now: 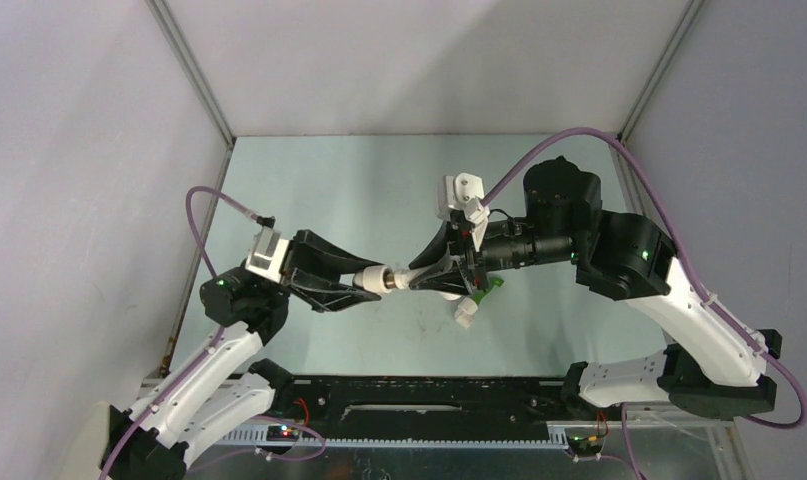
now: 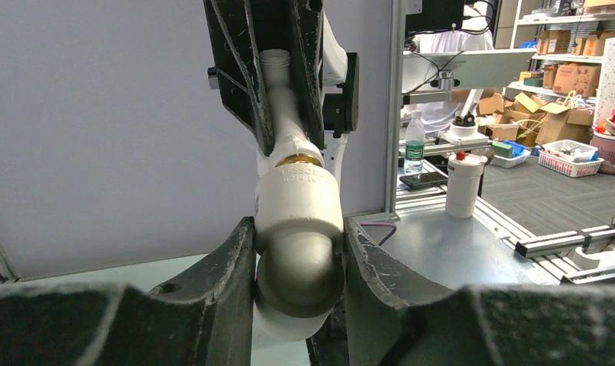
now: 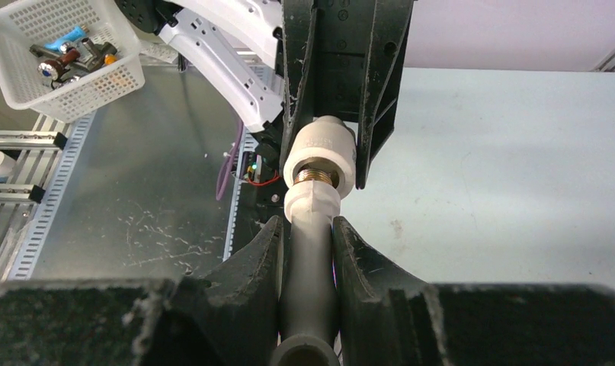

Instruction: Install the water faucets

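A white elbow fitting [image 2: 298,206] is gripped by my left gripper [image 1: 358,287], shut on it, with its mouth towards the right. Facing it is a white faucet [image 3: 312,252] with a brass thread [image 3: 314,175]; the thread's end sits at the fitting's mouth and part of the brass still shows. The fingers [image 3: 252,267] of my right gripper stand on both sides of the faucet's body. Thin gaps seem to show beside it, so how firmly they grip is unclear. How deep the thread goes is hidden.
On the pale table [image 1: 309,340] below lies another white piece [image 1: 466,312], with a green part [image 1: 491,288] beside it near my right gripper. A white basket [image 3: 110,85] of metal parts stands off to the side. The table's back is clear.
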